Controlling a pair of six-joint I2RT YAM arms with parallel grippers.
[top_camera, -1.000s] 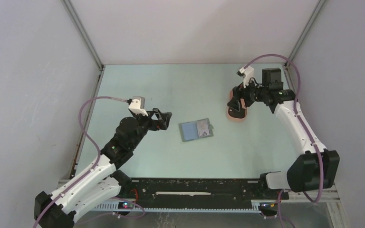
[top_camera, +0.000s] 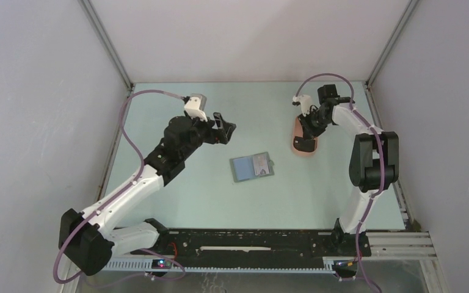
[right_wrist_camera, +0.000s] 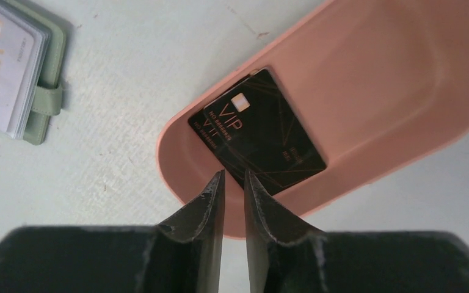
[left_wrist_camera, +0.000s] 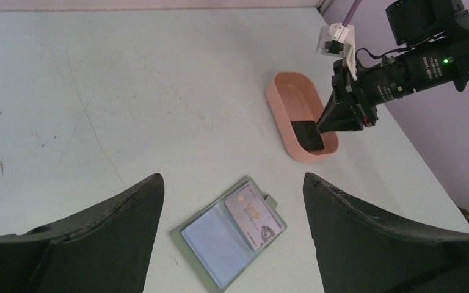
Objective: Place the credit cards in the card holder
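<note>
A pink tray (right_wrist_camera: 354, 79) holds black VIP cards (right_wrist_camera: 259, 131), overlapping near its one end. The grey-green card holder (left_wrist_camera: 192, 262) lies spread open on the table, with a pale VIP card (left_wrist_camera: 253, 215) showing in its right side and a light blue panel on the left. Over the tray, my right gripper points down at the lower edge of the cards; its fingertips are close together but a narrow gap shows the tray through it, with nothing seen between. My left gripper stands wide open and empty, up and left of the holder.
The table (top_camera: 244, 110) is bare between and around the holder and the tray. A small strap tab (left_wrist_camera: 271, 201) sticks out from the holder's right edge. Side walls rise beyond the table's left and right.
The right gripper has moved further over the tray, its arm swinging left and its fingers drawing closer together. My left gripper has moved toward the back and slightly right. Holder and tray have stayed put.
</note>
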